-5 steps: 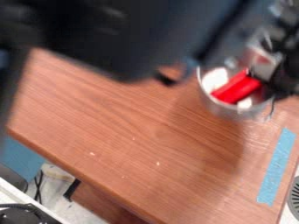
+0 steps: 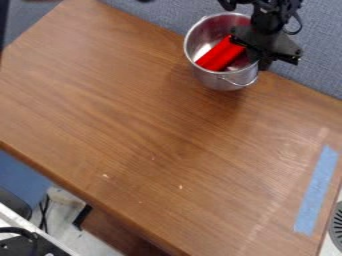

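Note:
A steel pot (image 2: 202, 76) with wire handles stands at the back of the wooden table (image 2: 134, 140), a bright red elongated object (image 2: 214, 56) lying inside it. My gripper (image 2: 255, 52) reaches in from the top at the pot's right rim, with its black fingers partly hidden against the rim. It is shut; whether anything thin such as the rim is between the fingers is too small to tell.
A grey padded backdrop (image 2: 307, 50) runs along the back edge. A blue tape strip (image 2: 315, 189) lies on the right of the table. Cables and a white frame are below the near-left edge. The table's middle is clear.
The pot and my gripper have moved back and to the left, toward the table's rear edge. The large dark arm shapes that covered the upper left have mostly left the view.

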